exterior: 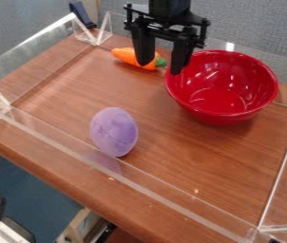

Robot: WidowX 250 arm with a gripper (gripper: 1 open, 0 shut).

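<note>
My black gripper (162, 59) hangs at the top centre, its fingers apart and nothing visible between them, over the back of the table. Behind it an orange toy carrot (129, 56) with a green top lies partly hidden by the fingers. A red bowl (222, 95) stands at the right, just beside and below the gripper. A purple egg-shaped object (113, 132) lies at the front left of the wooden table.
Clear low walls edge the table on several sides. A grey wall (267, 28) is behind. The middle and front right of the surface are clear.
</note>
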